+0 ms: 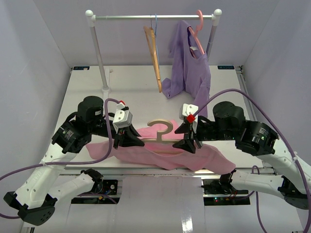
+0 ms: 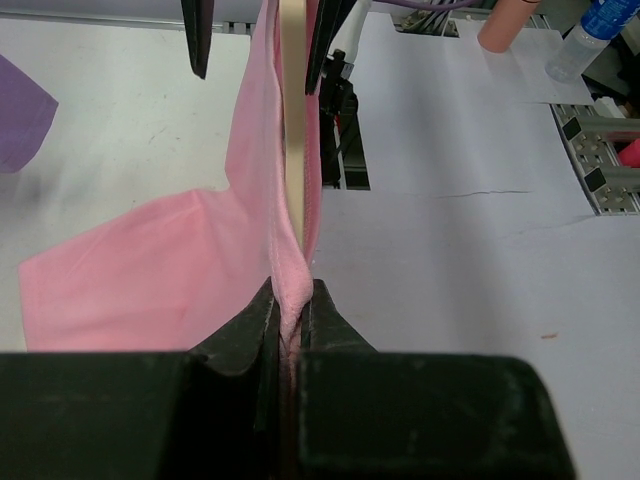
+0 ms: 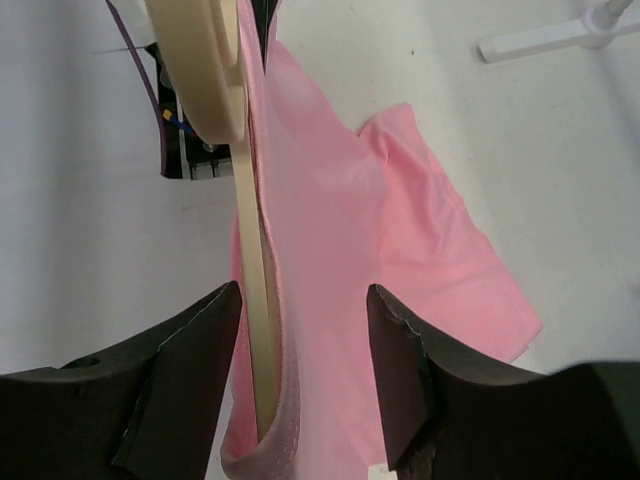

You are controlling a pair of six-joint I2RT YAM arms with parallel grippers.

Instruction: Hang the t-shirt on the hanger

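Observation:
The pink t-shirt (image 1: pixel 197 158) lies across the front of the table, with a wooden hanger (image 1: pixel 160 127) at its neckline, hook up. My left gripper is shut on the shirt's edge at the hanger's left end; whether wood is also between the fingertips is hidden. My right gripper is open, its fingers either side of the hanger's other end and the fabric along it. In the right wrist view the hanger bar (image 3: pixel 255 300) runs along inside the pink cloth.
A white rack (image 1: pixel 126 17) at the back holds a wooden hanger, a blue one and a purple shirt (image 1: pixel 187 68) on a pink hanger. The table (image 1: pixel 82 92) is bare at the back left. A bottle (image 2: pixel 580 40) stands outside the work area.

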